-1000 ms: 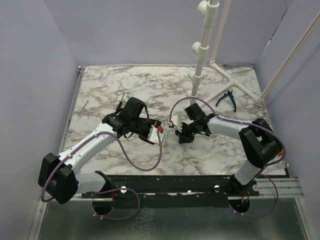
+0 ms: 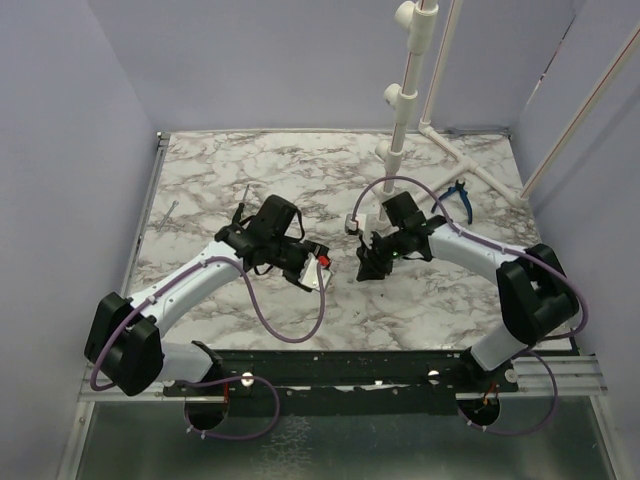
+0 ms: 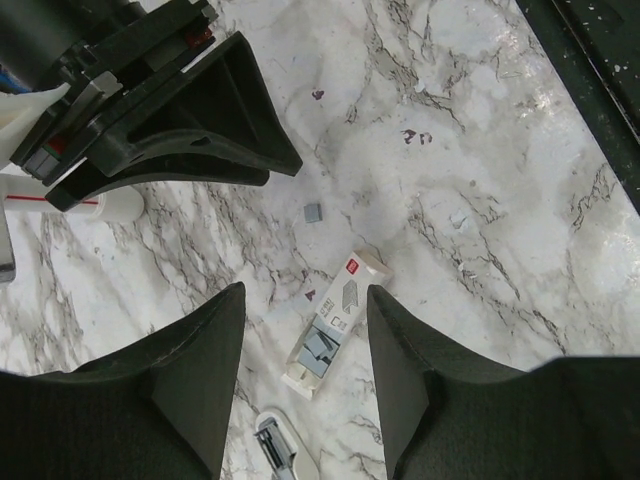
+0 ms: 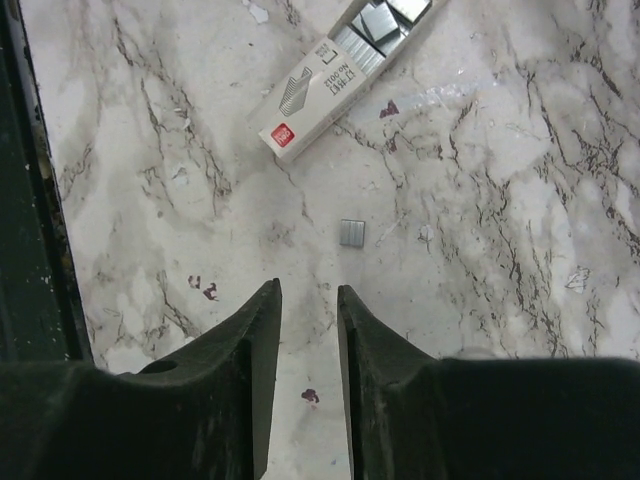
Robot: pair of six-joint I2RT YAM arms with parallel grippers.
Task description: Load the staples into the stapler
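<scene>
In the left wrist view a white staple box [image 3: 350,290] lies on the marble with grey staple strips in its open end; the right wrist view shows the same box [image 4: 310,95]. A small loose staple piece [image 4: 352,233] lies beside it. Part of the stapler [image 3: 285,445] shows at that view's bottom. My left gripper hangs open over the box and stapler, nothing seen between its fingers. My right gripper is part open above the marble near the loose piece, with nothing seen between its fingertips.
Blue pliers [image 2: 452,200] and a white pipe frame [image 2: 470,170] stand at the back right. Thin tools [image 2: 167,215] lie at the back left. Both arms are close together over the middle. The table's dark front edge [image 2: 370,363] runs below them.
My right arm has moved to the right. My left arm has shifted slightly to the right.
</scene>
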